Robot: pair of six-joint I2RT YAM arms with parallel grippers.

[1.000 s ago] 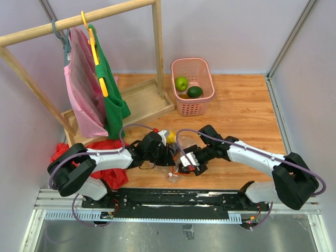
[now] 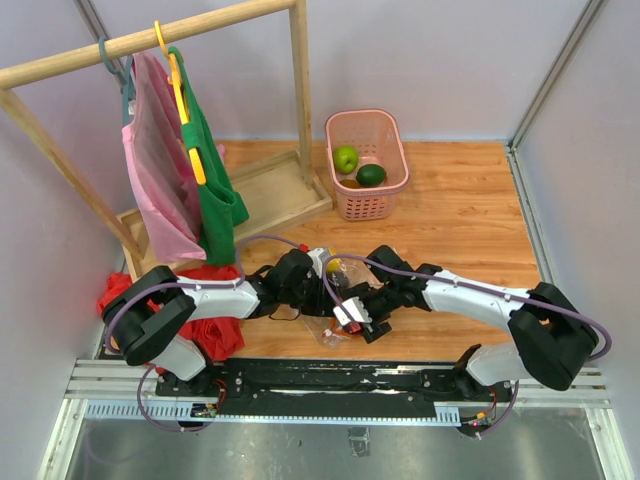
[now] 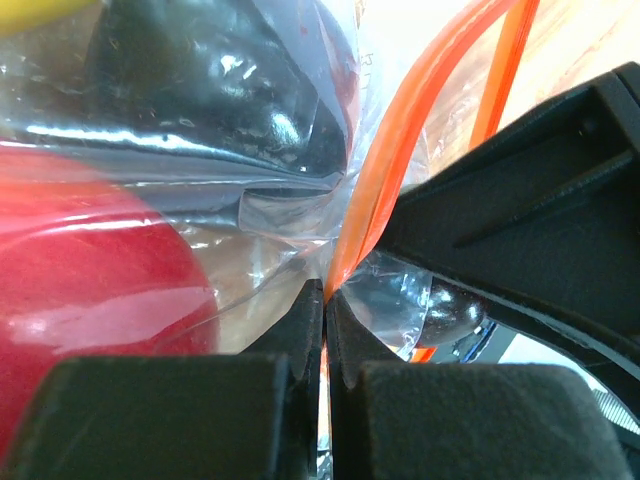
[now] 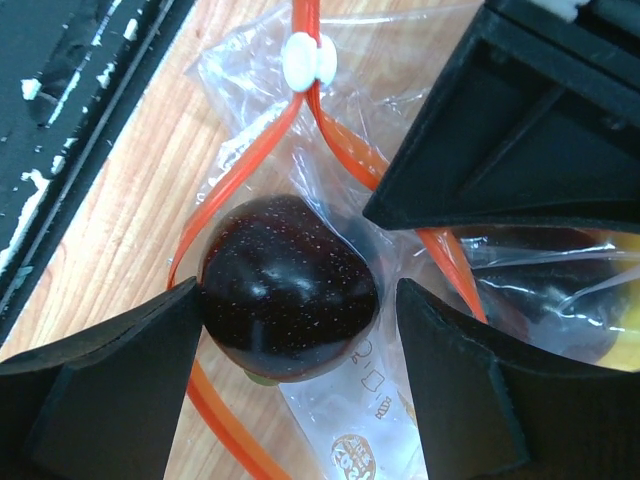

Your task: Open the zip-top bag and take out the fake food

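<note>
The clear zip bag (image 2: 325,330) lies at front centre between both grippers. In the left wrist view it holds a red fruit (image 3: 90,280), a dark item (image 3: 210,90) and something yellow (image 3: 30,12). My left gripper is shut on or against the orange zip strip (image 3: 380,170). My right gripper is shut on a dark plum (image 4: 285,275) at the bag's opening, with a white slider (image 4: 308,62) above it in the right wrist view.
A pink basket (image 2: 365,205) with fruit stands at the back. A wooden rack (image 2: 270,215) with hanging pink and green cloths fills the left, red cloth (image 2: 210,330) below it. The table's right part (image 2: 480,220) is clear.
My right gripper and arm have moved slightly toward the front of the table. The left arm has shifted slightly as well.
</note>
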